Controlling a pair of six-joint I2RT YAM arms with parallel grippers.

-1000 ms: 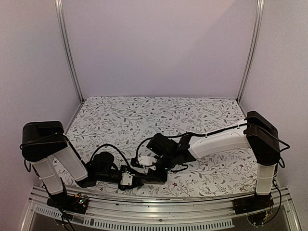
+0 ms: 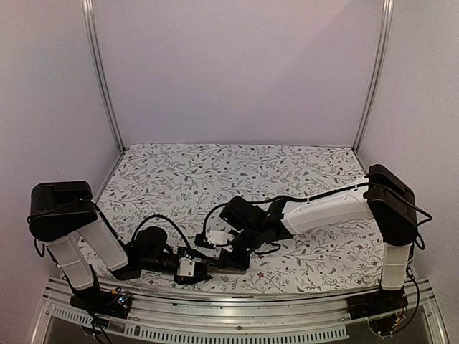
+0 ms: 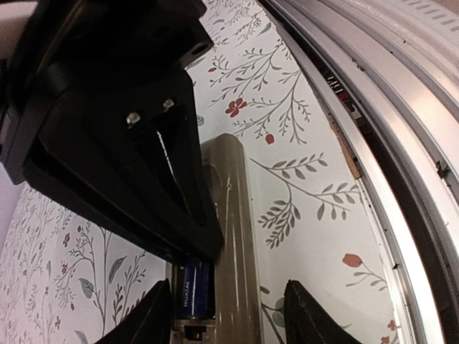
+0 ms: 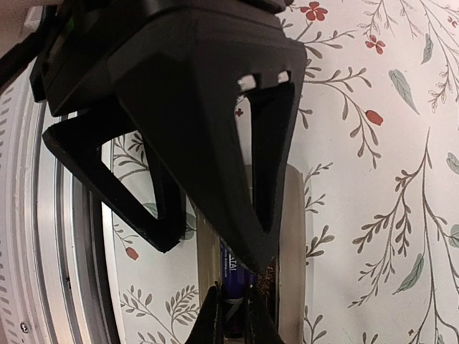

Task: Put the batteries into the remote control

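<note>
The grey remote control (image 3: 233, 208) lies lengthwise below both grippers, its battery bay facing up. A dark blue battery (image 3: 195, 290) sits in the bay, partly covered by the right fingers. In the right wrist view, my right gripper is shut on the blue battery (image 4: 233, 276) at the bay. My left gripper stands part open around the remote's near end, with a clear gap between its right-hand finger (image 3: 305, 315) and the remote's side. Only a strip of the remote (image 2: 235, 271) shows in the top view.
The two grippers crowd close together over the remote. A metal rail (image 2: 237, 301) runs along the table's front edge, close to the remote. The patterned tabletop (image 2: 237, 165) is bare behind the arms.
My left gripper has shifted slightly to the left, and a little more of the remote shows beside it. The right arm looks almost still.
</note>
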